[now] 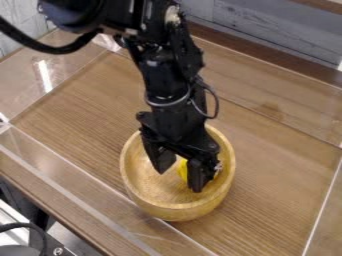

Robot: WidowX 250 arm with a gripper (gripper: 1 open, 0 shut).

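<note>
A round light wooden bowl (174,205) sits on the wooden table near the front. The black gripper (179,168) hangs low over it, open, its two fingertips down inside the bowl's rim. A yellow object lies in the bowl between the fingers, partly hidden by the right finger; what it is cannot be told.
The wooden table (267,120) is clear around the bowl, with transparent edging along the left and front. A pale plank wall stands at the back. A black cable lies at the bottom left.
</note>
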